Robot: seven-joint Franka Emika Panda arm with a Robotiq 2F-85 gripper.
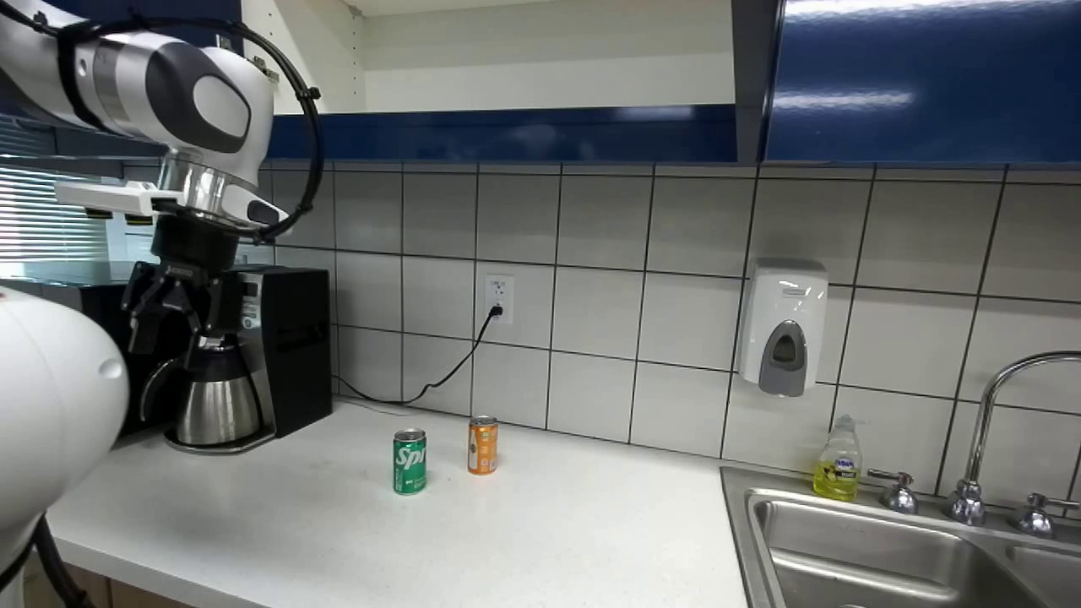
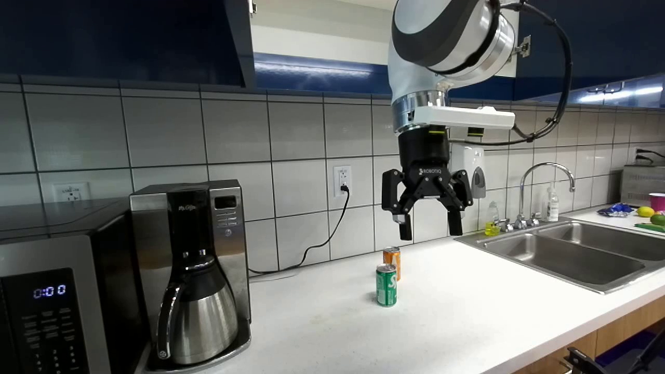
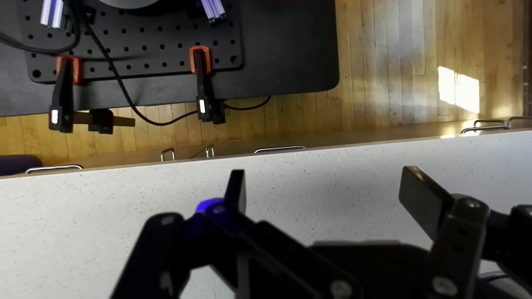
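Note:
High above the counter hangs my gripper (image 2: 433, 230), pointing down, its fingers spread wide and nothing between them. In the wrist view the open gripper has only bare speckled counter beneath it. A green Sprite can (image 1: 410, 462) stands upright on the counter, with an orange can (image 1: 483, 446) upright a little behind and to its right. Exterior view 2 shows the green can (image 2: 386, 285) partly covering the orange can (image 2: 392, 259). Both cans are clear of the gripper, and neither shows in the wrist view.
A coffee maker (image 2: 234, 218) with a steel carafe (image 2: 205, 324) stands beside the microwave (image 2: 56, 299). To the right are the sink (image 1: 861, 537), faucet (image 1: 980, 426) and a dish soap bottle (image 1: 839, 461). An open cabinet (image 1: 547, 61) is overhead. Much of the white counter (image 1: 588, 537) is free.

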